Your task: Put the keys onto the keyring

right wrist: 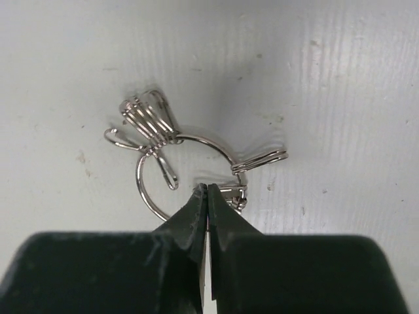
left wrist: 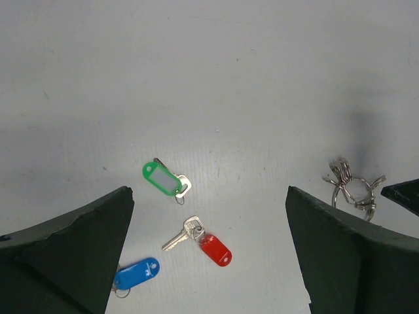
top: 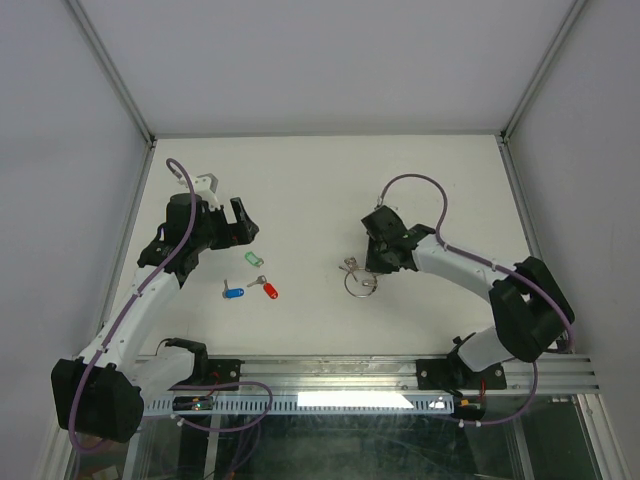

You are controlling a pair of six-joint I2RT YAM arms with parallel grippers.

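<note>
A metal keyring (right wrist: pixel 148 200) with several small wire clips on it lies on the table beneath my right gripper. The closed fingertips hide part of the ring's near side, and nothing shows between them. From above, the ring (top: pixel 350 287) is just left of the right gripper (top: pixel 373 270). My left gripper is open and empty above the left side. Below it lie a key with a green tag (left wrist: pixel 162 178), a key with a red tag (left wrist: pixel 215 250) and a blue tag (left wrist: pixel 137 273), whose key is mostly hidden by a finger.
The white table (top: pixel 310 200) is clear between the tagged keys and the ring, and across the back. A metal rail (top: pixel 320 372) runs along the front edge. Grey walls (top: pixel 320 65) close off the back and sides.
</note>
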